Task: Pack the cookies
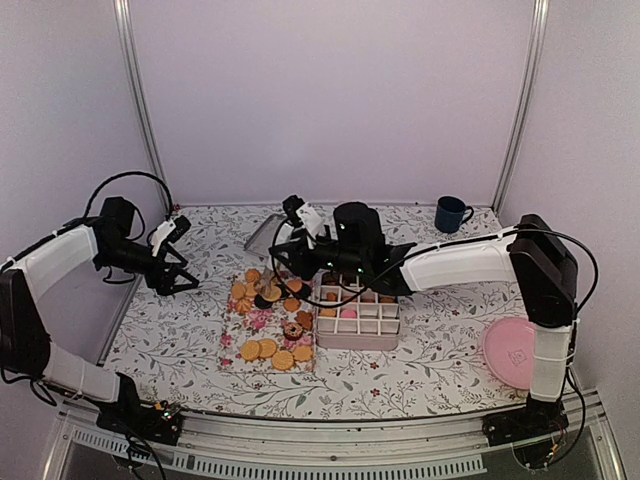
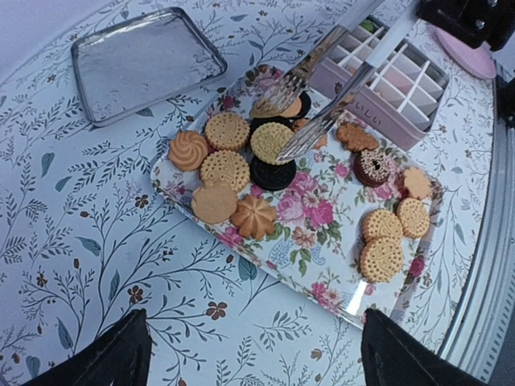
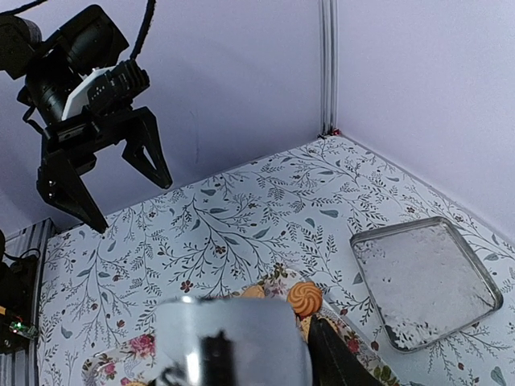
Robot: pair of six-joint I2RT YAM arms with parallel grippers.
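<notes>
My right gripper [image 1: 292, 252] holds metal tongs [image 2: 323, 121], whose tips hang over a cluster of cookies on the floral tray [image 2: 314, 257], near a pale round cookie [image 2: 269, 143] lying on dark ones. Whether the tips touch it I cannot tell. The compartment box [image 1: 357, 335] stands right of the tray, some cells holding cookies. My left gripper [image 1: 178, 278] stands open and empty left of the tray. In the right wrist view a blurred metal tong part [image 3: 229, 338] fills the bottom.
An empty metal tray [image 2: 149, 64] lies behind the floral tray. A dark mug [image 1: 450, 215] stands at the back right, a pink plate [image 1: 515, 350] at the right front. The table left of the tray is clear.
</notes>
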